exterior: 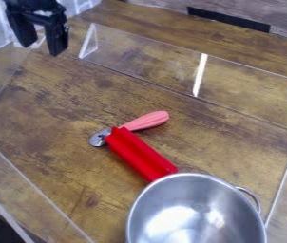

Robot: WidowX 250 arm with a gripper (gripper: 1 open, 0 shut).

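Note:
My black gripper (37,38) is high at the top left corner, above the wooden surface; whether its fingers are open or shut is hard to make out. A pizza cutter with a pink handle (147,121) lies near the middle, its metal head toward the left, partly behind a red cylindrical object (141,155) lying diagonally. A large steel bowl (195,214) stands at the bottom right, cut off by the frame edge.
The wooden table (51,128) is clear on the left and at the back right. Clear, low transparent edges run around the work area, with a white strip (200,74) at the back.

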